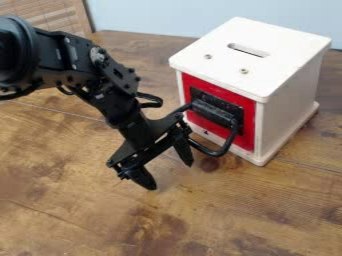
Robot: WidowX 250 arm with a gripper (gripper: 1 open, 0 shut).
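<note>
A white wooden box (286, 80) stands at the right, with a slot and two screws on top and a red front panel (198, 86) carrying a black fitting with a black looped handle (230, 135). My black gripper (167, 168) hangs low over the table to the left of the handle, fingers apart and pointing down, with nothing seen between them. One finger reaches close to the handle; whether it touches cannot be told.
The wooden tabletop (94, 215) is clear in front and to the left. A pale wall runs along the back, with a slatted object (47, 12) at the top left.
</note>
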